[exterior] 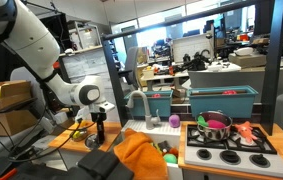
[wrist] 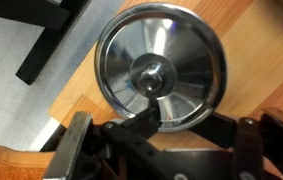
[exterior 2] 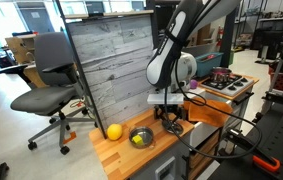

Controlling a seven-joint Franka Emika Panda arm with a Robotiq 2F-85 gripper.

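A round, shiny metal lid [wrist: 188,92] with a central knob [wrist: 153,77] lies over the wooden surface in the wrist view. In exterior view 2 the lid [exterior 2: 171,127] shows beneath the arm. My gripper reaches over the rim from the lower edge of the wrist view, its dark fingers close to the knob. Whether they touch it is unclear, and so is how far apart they stand. From exterior view 1 the gripper [exterior: 100,139] points down at the left part of the counter.
Left of the lid stands a metal pot [exterior 2: 141,137] with something yellow in it; a yellow ball [exterior 2: 114,131] is farther left. An orange cloth [exterior: 141,155], a faucet [exterior: 139,102] and a stove [exterior: 236,150] carrying another pot [exterior: 214,125] lie to the right.
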